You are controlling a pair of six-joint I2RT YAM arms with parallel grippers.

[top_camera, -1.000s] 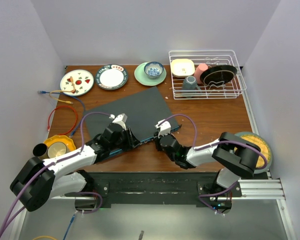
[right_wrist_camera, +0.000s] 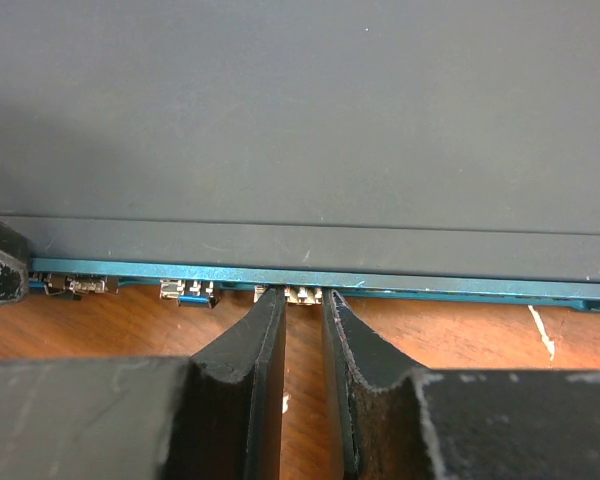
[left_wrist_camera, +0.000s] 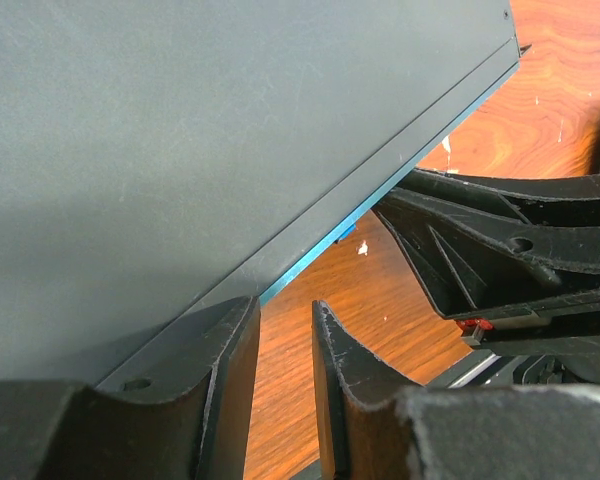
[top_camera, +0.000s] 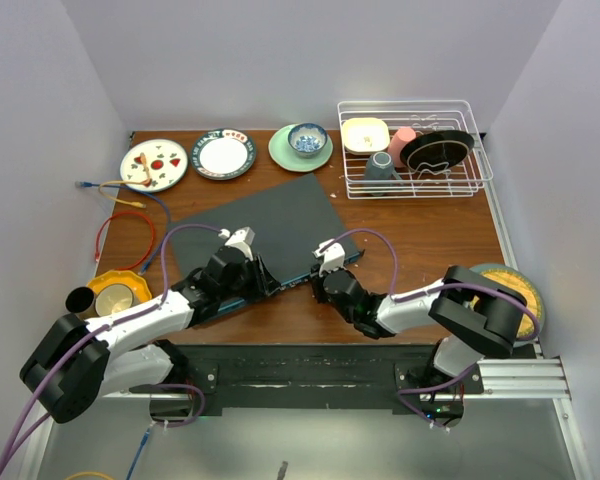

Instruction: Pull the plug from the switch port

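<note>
The dark flat switch [top_camera: 260, 215] lies angled on the table, its blue-edged port side toward the arms. My left gripper [top_camera: 265, 283] is at that edge; in the left wrist view its fingertips [left_wrist_camera: 242, 320] are at the dark body, slightly apart, and what is between them cannot be made out. My right gripper [top_camera: 318, 283] is further along the edge; in the right wrist view its fingertips [right_wrist_camera: 340, 310] are nearly together at a small metal port piece [right_wrist_camera: 300, 296]. No plug is held there. Other port fittings [right_wrist_camera: 187, 292] show to the left.
Plates [top_camera: 223, 153], a bowl on a green plate and a dish rack [top_camera: 415, 190] line the back. Cables [top_camera: 130, 215] and a yellow dish lie at the left, a round pie dish at the right. Bare wood shows right of the switch.
The right arm has shifted very slightly to the right; the left arm looks unchanged.
</note>
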